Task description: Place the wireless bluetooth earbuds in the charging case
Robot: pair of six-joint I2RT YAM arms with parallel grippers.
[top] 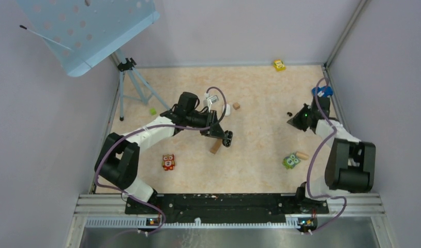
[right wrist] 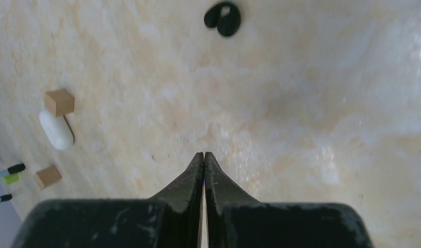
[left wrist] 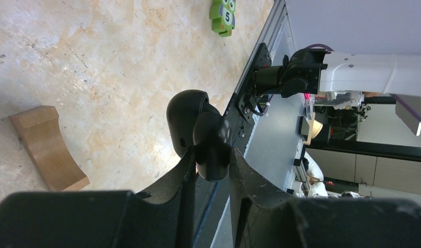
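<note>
The black charging case [top: 227, 138] stands with its lid open, and my left gripper is shut on it; the slots inside are not visible in the left wrist view. On the table at the right lies the small black earbud [top: 289, 114], which the right wrist view shows near its top edge as a dark two-lobed earbud [right wrist: 229, 21]. My right gripper is shut with nothing between its fingertips. In the top view that right gripper [top: 289, 123] hovers just below the earbud, apart from it.
A wooden arch block [left wrist: 45, 144] lies beside the held case. A green owl block [top: 290, 161] is at lower right, a red one [top: 168, 162] at lower left, and a blue block [top: 322, 91] behind the right arm. A white piece [right wrist: 57, 129] lies near a wooden cube. The middle table holds the wooden arch block and, farther back, the wooden cube.
</note>
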